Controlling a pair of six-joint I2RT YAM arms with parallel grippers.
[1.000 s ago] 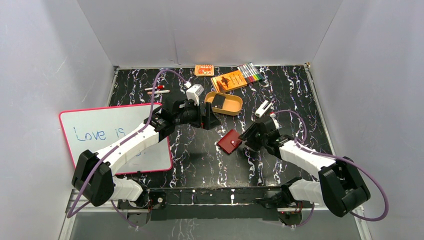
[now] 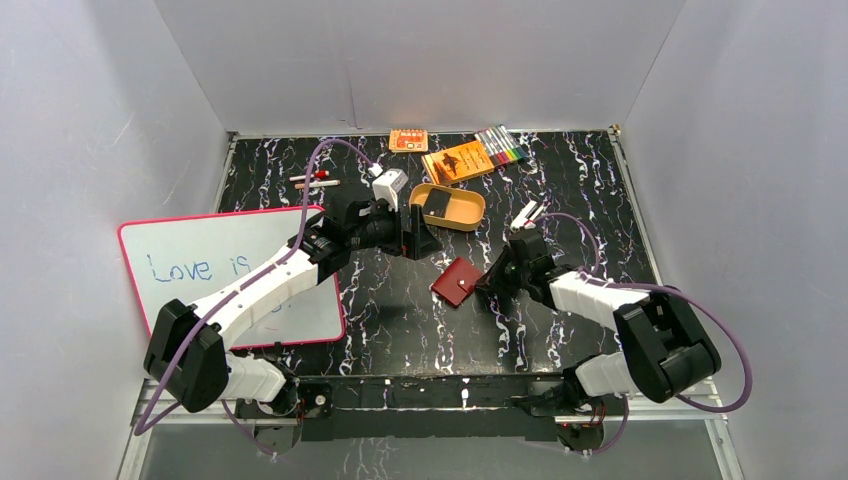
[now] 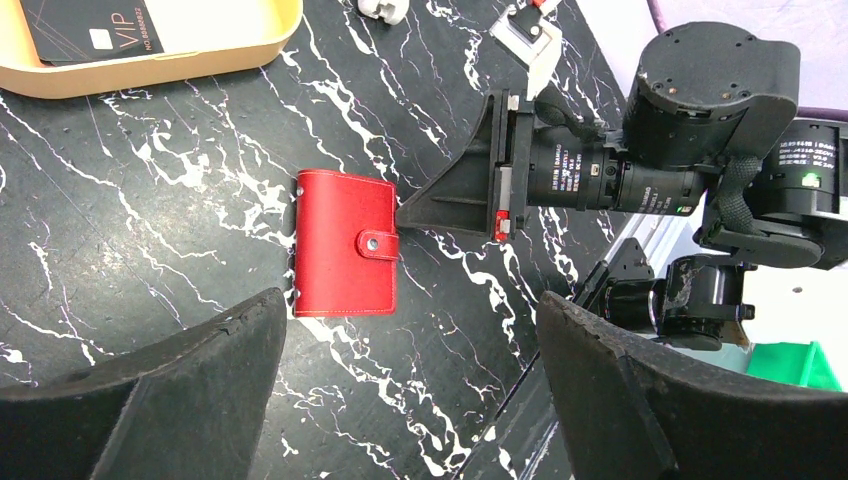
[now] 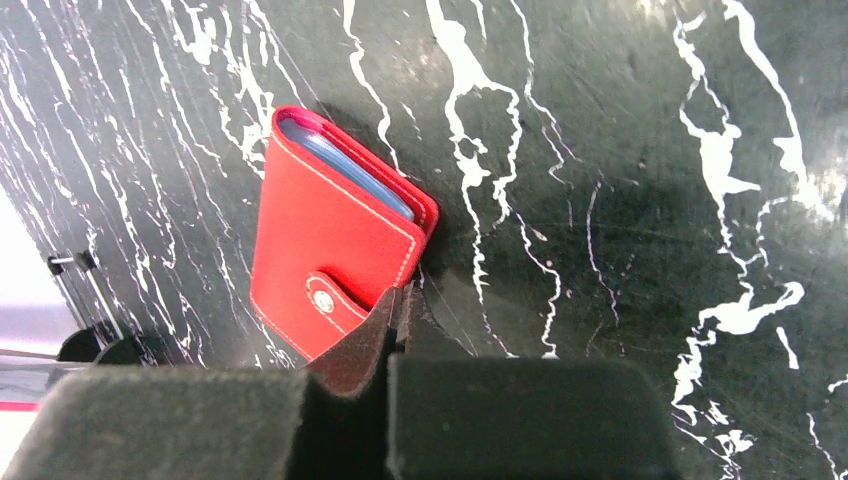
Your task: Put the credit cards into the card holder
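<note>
The red card holder lies closed on the marble table, its snap strap fastened and clear sleeves showing at one end. My right gripper is shut with nothing between its fingers; its tips are at the strap edge of the holder, which lies outside them. A black VIP card rests in the tan tray, partly cut off in the left wrist view; how many cards are there I cannot tell. My left gripper hangs open and empty, the holder visible beyond its wide-apart fingers.
A whiteboard covers the left side of the table. At the back are an orange book, a small notepad and several coloured markers. The table in front of the holder is clear.
My right gripper has moved in to the holder and gone from open to shut. Its fingers missed the red card holder and came together on nothing, right beside the strap edge. The holder has shifted slightly left, away from it. The left arm has stayed still.
</note>
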